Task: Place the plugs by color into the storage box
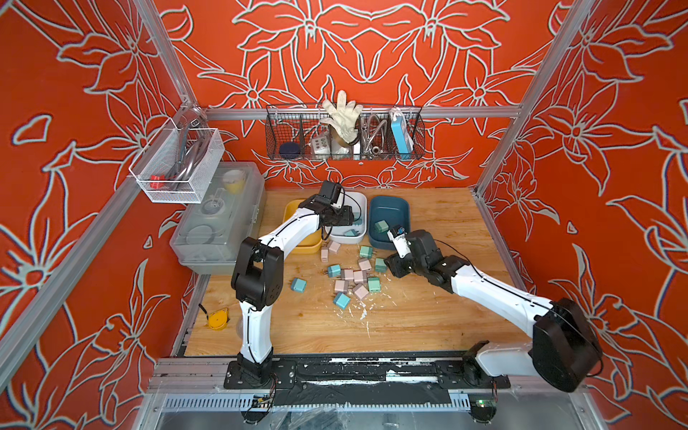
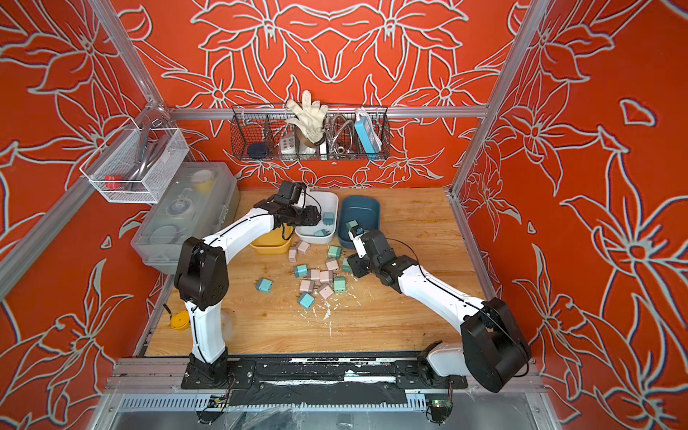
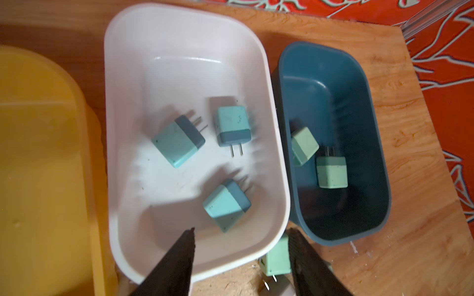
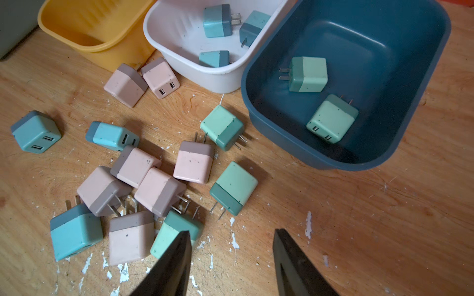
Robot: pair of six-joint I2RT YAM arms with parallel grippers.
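Three blue plugs (image 3: 226, 204) lie apart inside the white box (image 3: 126, 88). In the dark blue box (image 4: 429, 59) rest two green plugs (image 4: 308, 74). On the table, the left wrist view catches a green plug (image 3: 276, 257) by the white box's near edge, between the fingers of my open left gripper, which is above the box rim. My right gripper is open over bare wood with nothing between its fingers. Ahead of it lie three loose green plugs (image 4: 234, 187), several pink plugs (image 4: 193, 161) and several blue plugs (image 4: 76, 231). The yellow box (image 4: 93, 27) shows no plug.
A lidded translucent container (image 1: 215, 215) stands at the left, with a yellow tape measure (image 1: 218, 319) in front of it. A wire basket (image 1: 344, 132) hangs on the back wall. Bare table lies right of the dark blue box.
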